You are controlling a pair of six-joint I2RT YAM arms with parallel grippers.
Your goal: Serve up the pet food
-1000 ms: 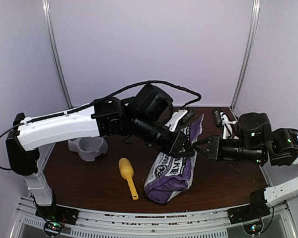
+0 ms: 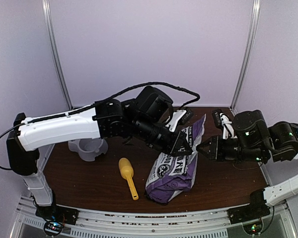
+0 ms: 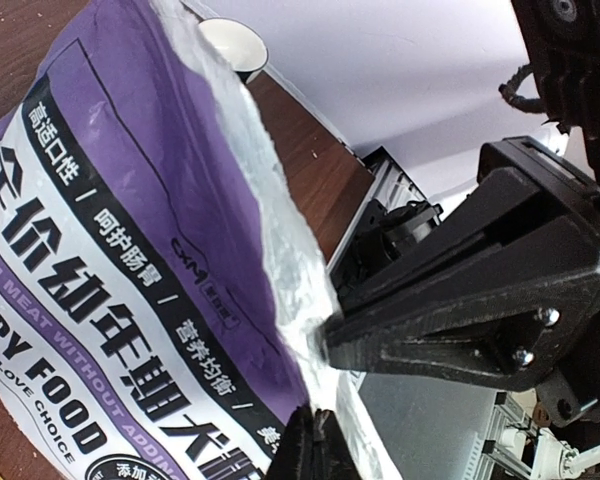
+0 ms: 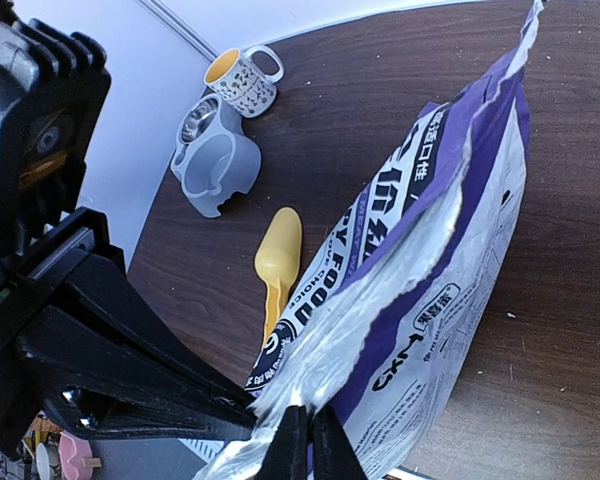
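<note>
The purple and white pet food bag [image 2: 169, 173] stands at the front centre. Both grippers are at its silvery top edge, facing each other. My left gripper [image 2: 186, 151] is shut at the edge from the left, my right gripper [image 2: 202, 148] shut from the right; both look pinched on the thin bag rim, the fingertips partly hidden. A yellow scoop [image 2: 126, 173] lies left of the bag. The grey pet bowl [image 2: 87, 151] stands at the back left; in the right wrist view it has a steel dish in one compartment.
A mug [image 4: 242, 85] stands behind the bowl, hidden in the top view by my left arm. Table [image 2: 69, 183] is otherwise clear at the front left and right of the bag. Walls close in the back and sides.
Both grippers and the bag's top have shifted only slightly; the scoop and bowl are unmoved.
</note>
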